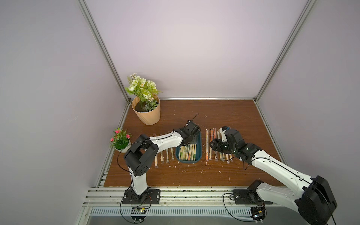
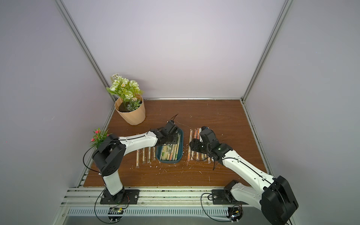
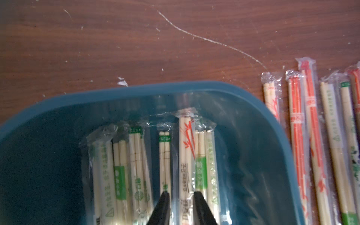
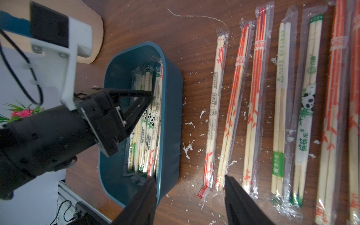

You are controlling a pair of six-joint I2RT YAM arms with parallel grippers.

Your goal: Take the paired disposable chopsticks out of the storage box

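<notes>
The teal storage box (image 3: 56, 99) holds a row of wrapped chopstick pairs (image 3: 136, 165). My left gripper is down in the box, its fingertips apart at a red-bamboo pair (image 3: 186, 157); whether they touch it I cannot tell. My right gripper stands open just right of the box, above the laid-out pairs, with nothing between its fingers. In the right wrist view the left gripper hides part of the box's contents.
Wrapped pairs (image 4: 256, 112) lie in a row right of the box, others (image 2: 143, 155) left of it. A large flowerpot (image 1: 146, 116) stands at the back left, a small flower pot (image 1: 121, 144) at the left. The back right table is clear.
</notes>
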